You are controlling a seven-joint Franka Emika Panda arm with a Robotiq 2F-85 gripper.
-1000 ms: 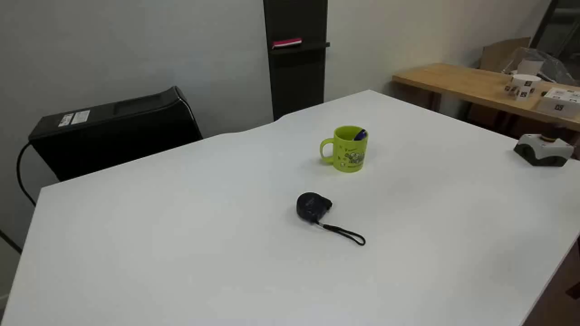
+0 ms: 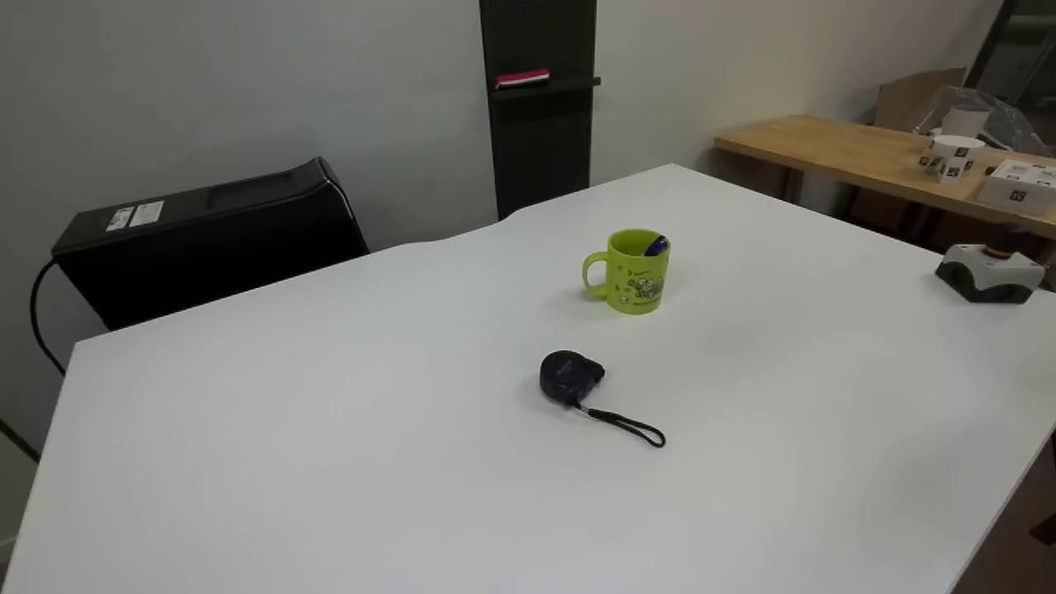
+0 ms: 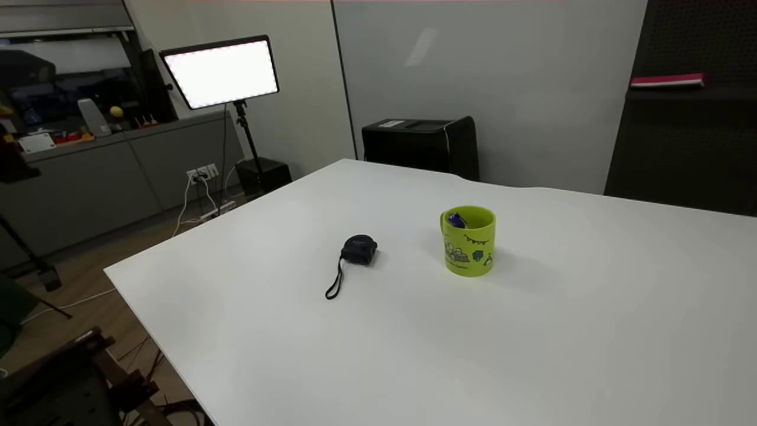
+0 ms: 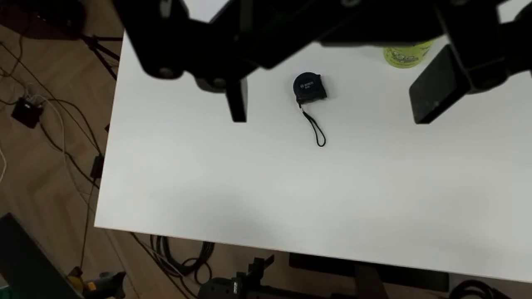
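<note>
A green mug (image 2: 625,282) stands upright on the white table, and a blue object (image 2: 655,247) leans inside it against the rim. Apart from the mug lies a dark tape measure (image 2: 568,377) with a black wrist strap (image 3: 336,281). From the wrist view, my gripper is open high over the table, its two fingers wide apart with nothing between them. The tape measure (image 4: 309,87) shows in the gap below, well clear of the fingers. Part of the mug (image 4: 405,55) is hidden behind the gripper body there. Neither exterior view shows the gripper.
The white table (image 2: 297,426) is otherwise largely bare, with wide free room around both objects. A grey and black switch box (image 2: 990,271) sits at its right side. Beyond the table's far edge stands a black case (image 3: 420,145). Cables (image 4: 184,259) lie on the floor past the near edge.
</note>
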